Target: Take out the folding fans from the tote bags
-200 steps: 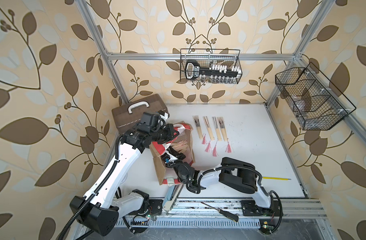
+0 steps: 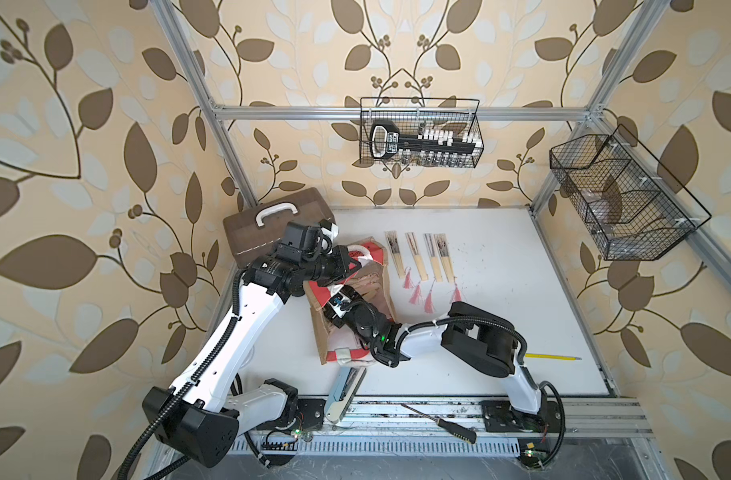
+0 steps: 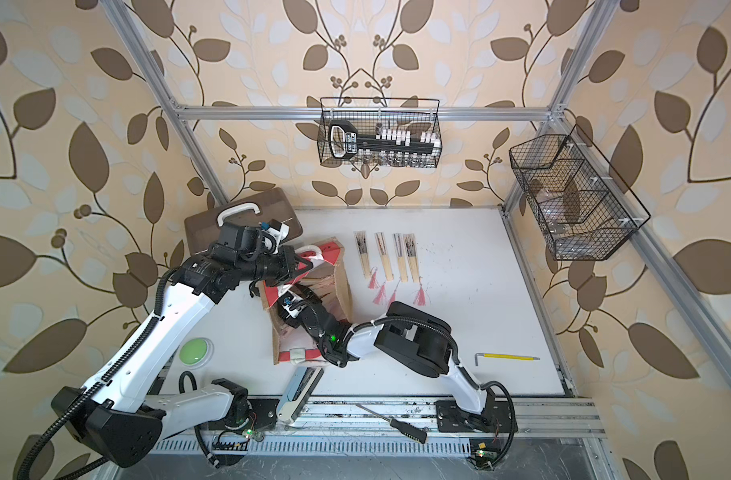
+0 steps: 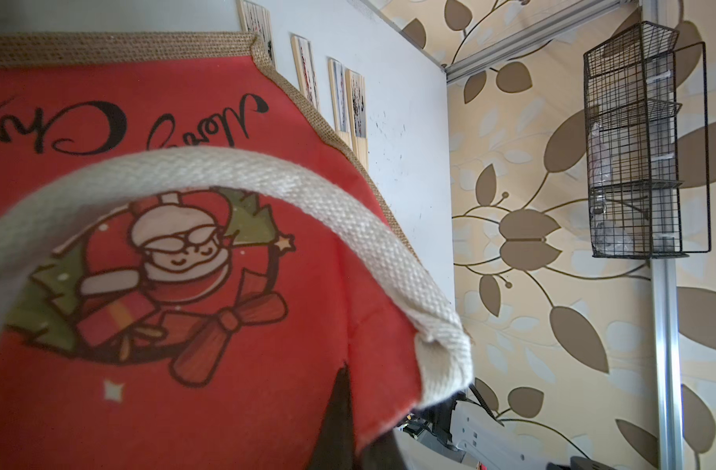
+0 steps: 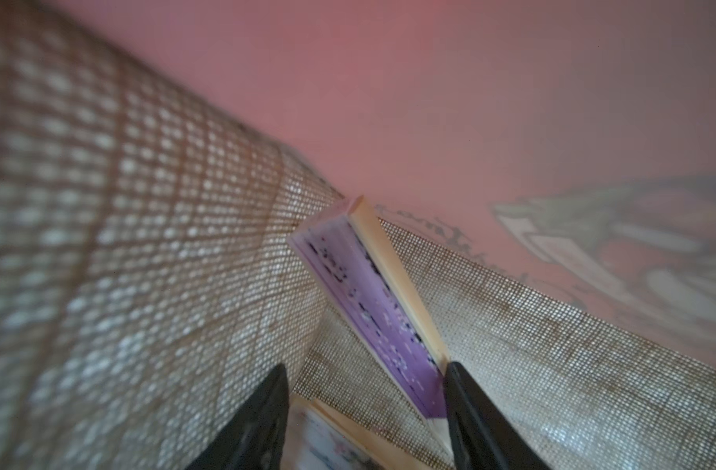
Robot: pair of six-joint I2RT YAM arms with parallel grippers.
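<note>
The red and tan tote bag [image 2: 320,336] lies open in front of my arms; its red face with a white handle [image 4: 295,184] fills much of the left wrist view. My left gripper is shut on the red cloth at the bag's rim. Inside the bag, my right gripper is open. Between and beyond its fingers lies a purple-sided folding fan [image 5: 377,313], its lower end close to the right finger [image 5: 483,423]. Another fan [image 5: 322,442] shows partly behind the left finger. Several folding fans [image 2: 417,257] with pink tassels lie in a row on the table.
A brown case [image 2: 245,228] stands at the back left. A stapler [image 2: 345,392] lies at the bag's near end, a screwdriver [image 2: 453,429] on the front rail. Free table is at right, past the fans, before a yellow-handled tool [image 2: 553,357].
The left arm has stayed nearly still at the rim.
</note>
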